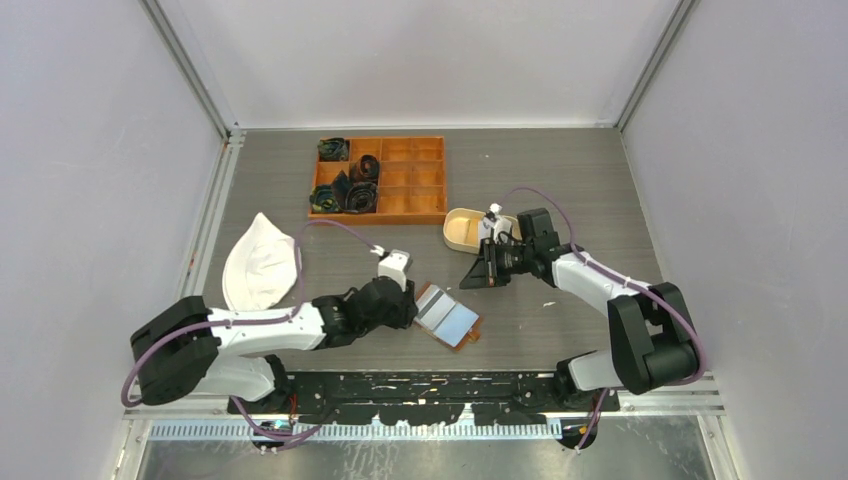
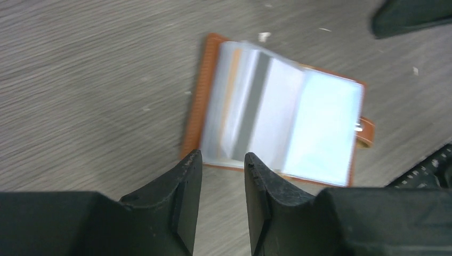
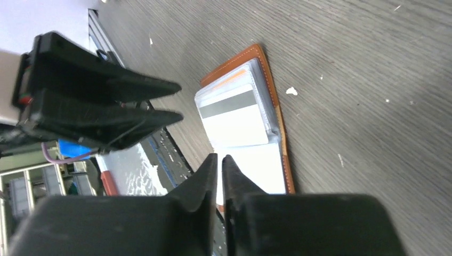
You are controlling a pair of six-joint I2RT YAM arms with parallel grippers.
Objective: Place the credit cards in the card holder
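Observation:
A brown leather card holder (image 1: 470, 338) (image 2: 200, 90) (image 3: 285, 160) lies open on the table, with white and grey-striped cards (image 1: 447, 314) (image 2: 269, 112) (image 3: 233, 118) in its clear sleeves; whether all are fully seated I cannot tell. My left gripper (image 1: 403, 305) is above the table just left of the holder, its fingertips slightly apart with nothing visible between them. My right gripper (image 1: 476, 277) hangs above and right of the holder, fingertips close together, narrowly parted, nothing visible between.
An orange compartment box (image 1: 410, 200) with dark rolled items stands at the back. A cream tray (image 1: 455, 228) sits behind my right gripper, partly hidden. A white cloth bag (image 1: 258, 262) lies at left. The back right of the table is clear.

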